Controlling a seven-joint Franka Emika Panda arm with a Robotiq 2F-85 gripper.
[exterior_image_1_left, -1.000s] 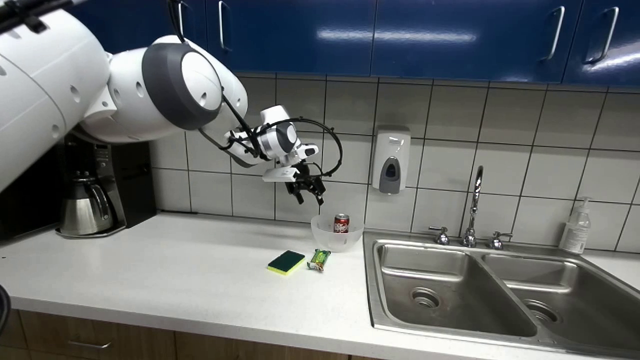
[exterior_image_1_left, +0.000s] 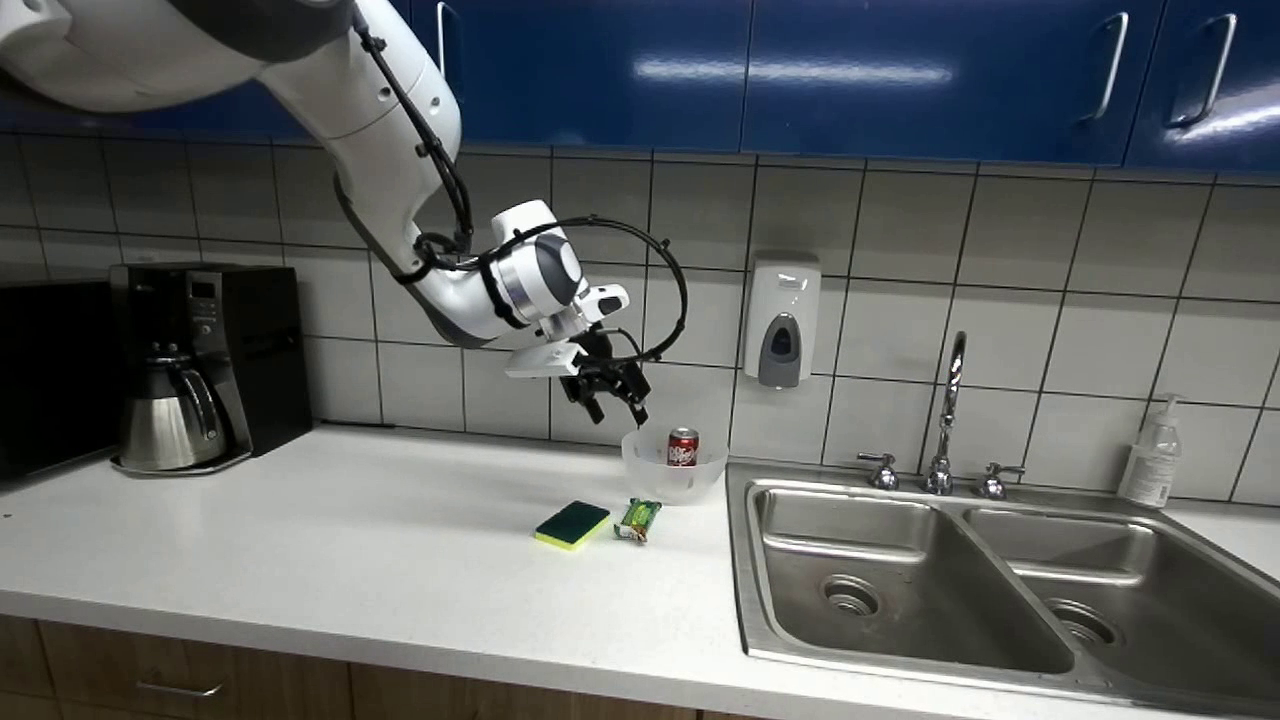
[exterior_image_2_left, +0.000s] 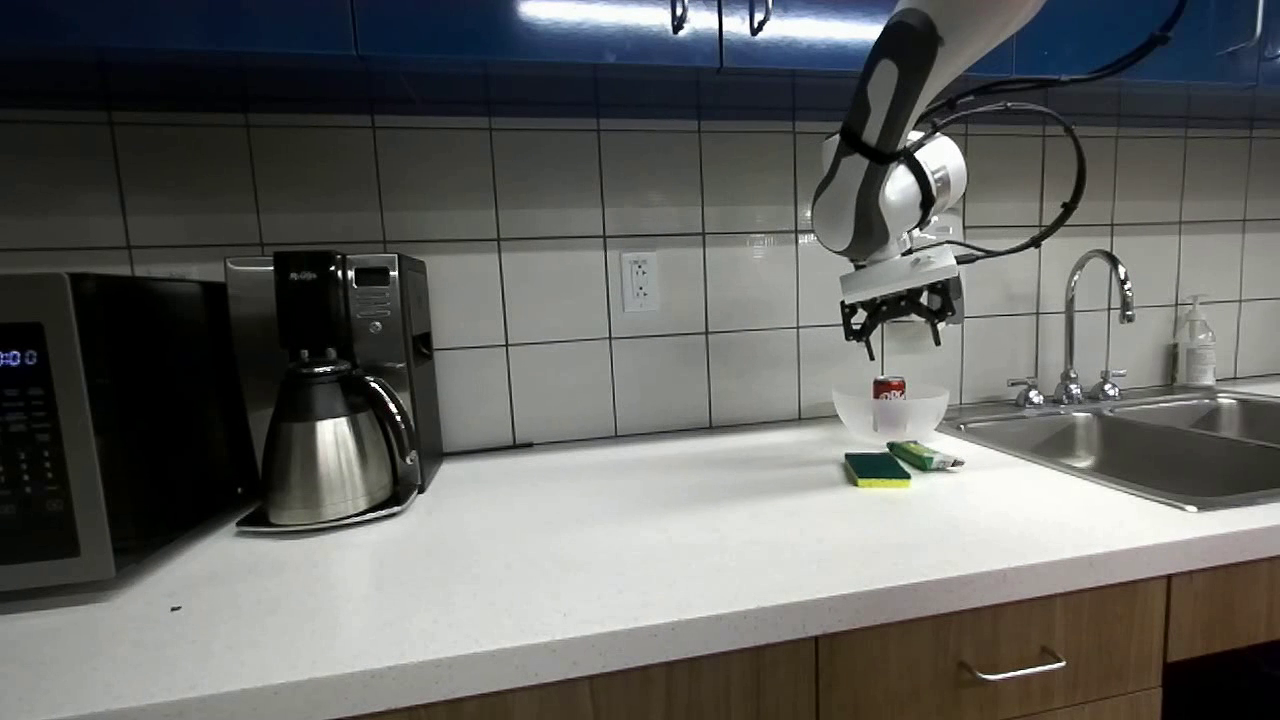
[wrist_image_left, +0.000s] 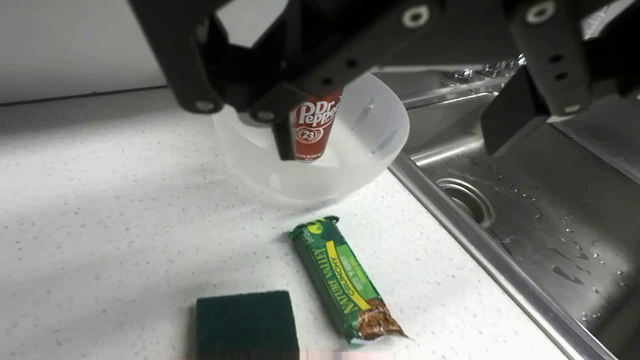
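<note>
My gripper (exterior_image_2_left: 903, 348) stands open above the bowl, its two fingers wide apart and the space between them empty. Below it, a translucent white bowl (exterior_image_1_left: 674, 482) rests on the counter against the sink's left side. Inside the bowl is a red Dr Pepper can (exterior_image_1_left: 683, 448); in the wrist view one finger (wrist_image_left: 286, 141) covers part of it. A green Nature Valley bar (wrist_image_left: 339, 276) lies on the counter in front of the bowl. To its left is a sponge (exterior_image_1_left: 572, 524), dark green on top and yellow beneath.
The steel sink (exterior_image_1_left: 740, 564) borders the bowl on the right, with a faucet (exterior_image_1_left: 948, 414) behind it. A soap dispenser (exterior_image_1_left: 782, 318) is fixed to the tiles. At the left stand a coffee maker (exterior_image_2_left: 414, 360) and a microwave (exterior_image_2_left: 156, 396). Between them and the sponge the counter is bare.
The arm's upper links have swung up and back, uncovering the coffee maker. My gripper is slightly lower and a little to the left in exterior view 1. The counter objects have not moved.
</note>
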